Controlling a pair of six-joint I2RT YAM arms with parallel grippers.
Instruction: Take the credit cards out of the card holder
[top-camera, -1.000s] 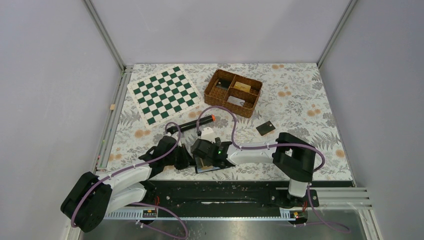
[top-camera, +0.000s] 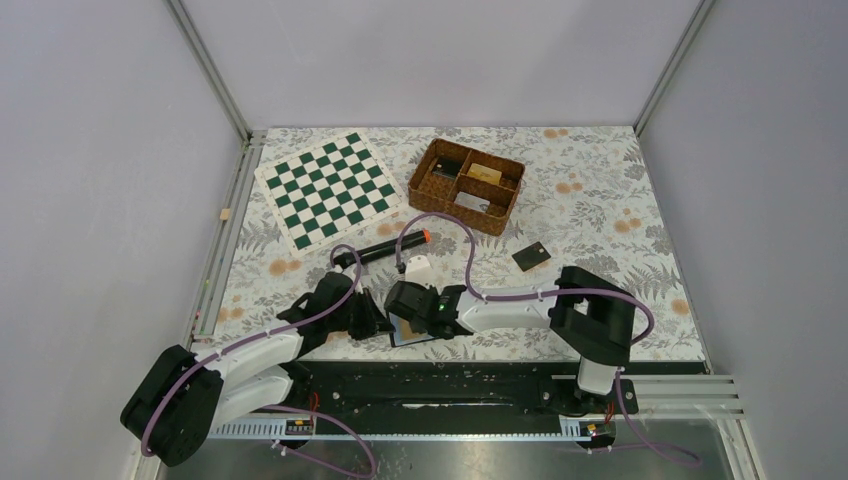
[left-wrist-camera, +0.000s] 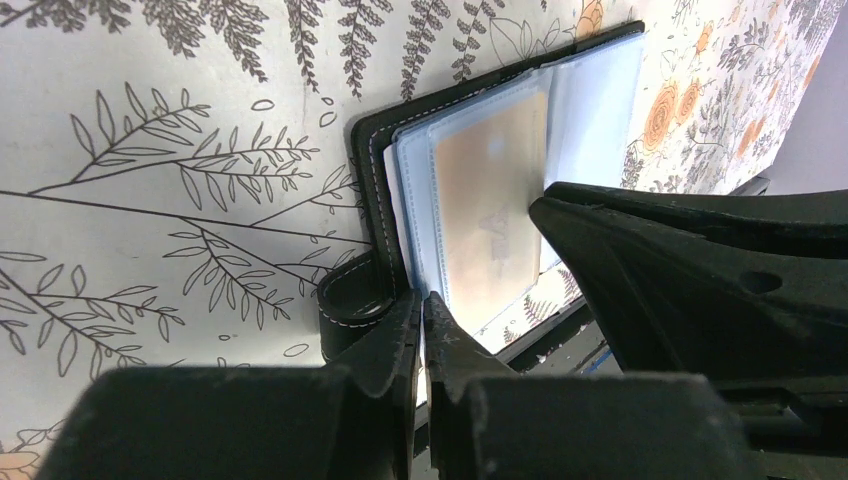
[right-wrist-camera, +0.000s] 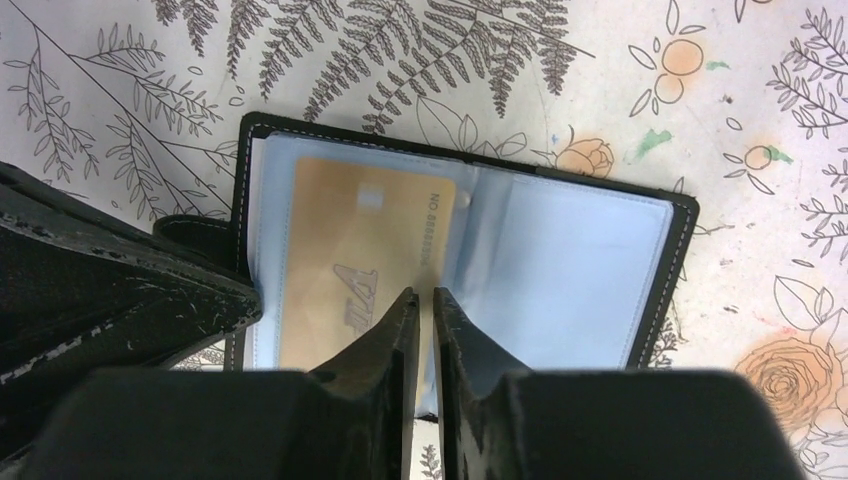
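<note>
The card holder (right-wrist-camera: 560, 265) lies open at the front of the table, black outside with pale blue sleeves. A gold card (right-wrist-camera: 360, 250) sits inside its left sleeve; the right sleeve looks empty. At the holder's left edge, my left gripper is shut on that edge, near the black strap (left-wrist-camera: 352, 300). Over the gold card's right edge, close to the fold, hovers my right gripper. Its fingertips stand slightly apart, with card surface showing through the narrow gap and nothing visibly gripped. In the top view the arms partly cover the holder.
A wicker basket (top-camera: 414, 190) at the back holds a gold card (top-camera: 485, 174), a white card (top-camera: 472, 201) and a dark item (top-camera: 446, 167). A dark card (top-camera: 531, 256) lies to the right. Behind the grippers are a black tube (top-camera: 380, 249) and a checkered board (top-camera: 330, 190).
My right gripper shifted slightly to the right over the holder, uncovering more of the gold card. The left gripper and the holder stayed in place.
</note>
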